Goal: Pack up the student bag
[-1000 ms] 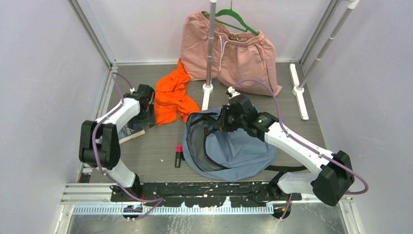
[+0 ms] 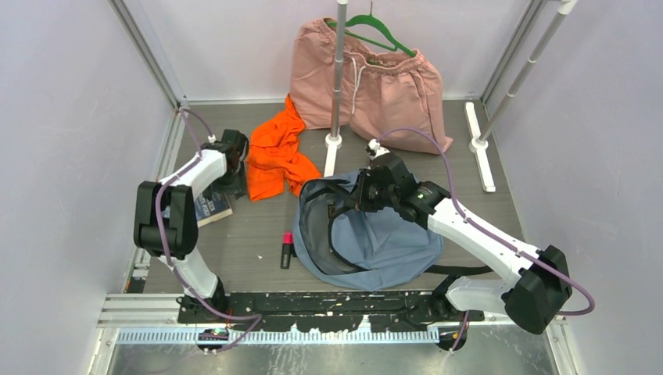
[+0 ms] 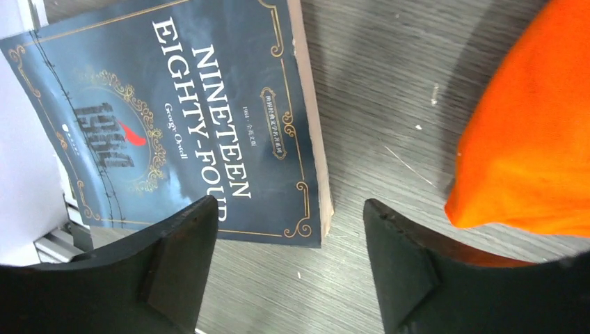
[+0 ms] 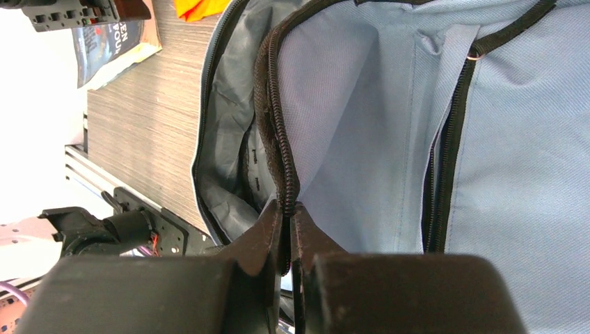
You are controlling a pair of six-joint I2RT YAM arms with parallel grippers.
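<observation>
A dark book titled Nineteen Eighty-Four (image 3: 229, 118) lies on the floor at left, partly under the left arm in the top view. My left gripper is open above its right edge, nothing between the fingers. The blue-grey bag (image 2: 391, 250) lies open at the lower middle. My right gripper is shut on the black zipper edge of the bag's opening, with the lining visible beside it. A black marker with a pink cap (image 2: 285, 254) lies left of the bag.
An orange cloth (image 2: 277, 156) lies between the book and a pole stand. Pink trousers (image 2: 399, 101) hang on a green hanger at the back. A second pole stand (image 2: 483, 168) is at right. Bare floor surrounds the marker.
The left arm has shifted slightly about over the book. The right arm has moved very little, staying at the bag's opening.
</observation>
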